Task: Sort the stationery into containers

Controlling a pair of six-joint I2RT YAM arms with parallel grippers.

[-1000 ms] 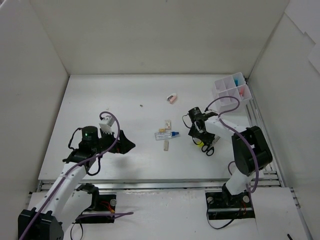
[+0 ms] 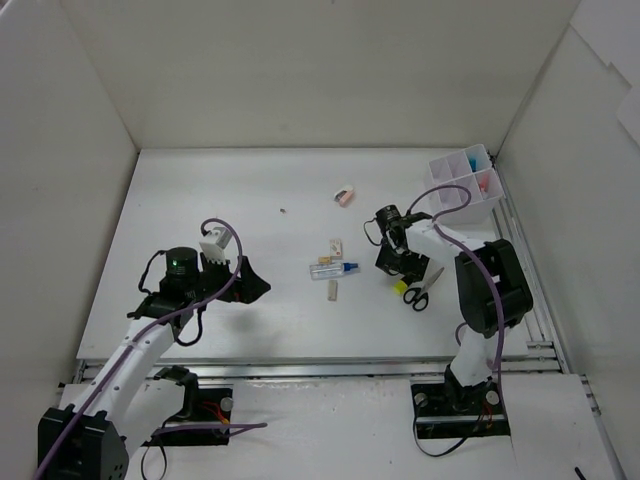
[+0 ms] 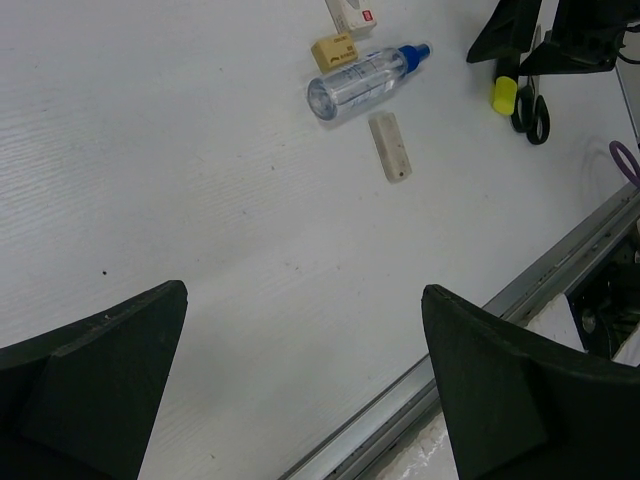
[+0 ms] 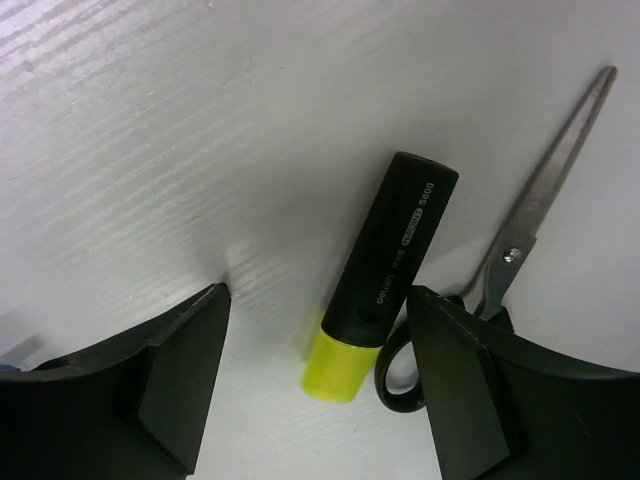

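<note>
A black highlighter (image 4: 385, 255) with a yellow cap (image 4: 338, 367) lies beside scissors (image 4: 535, 200). My right gripper hovers over them, fingers apart on either side of the highlighter, the right finger touching or overlapping it in view. My left gripper hangs open over bare table at the left, empty. A bottle with blue cap (image 2: 328, 270), a small yellow block (image 3: 333, 52), a white box (image 2: 336, 248), a grey bar (image 2: 332, 290) and a pink-white eraser-like item (image 2: 344, 195) lie mid-table.
A divided white container (image 2: 443, 170) with a few coloured items stands at the back right, behind my right arm. The left and back of the table (image 2: 190, 190) are largely clear. Walls enclose the back and sides.
My right arm has shifted slightly, its gripper a little toward the back, and more of the scissors' blades shows. The left arm looks unchanged.
</note>
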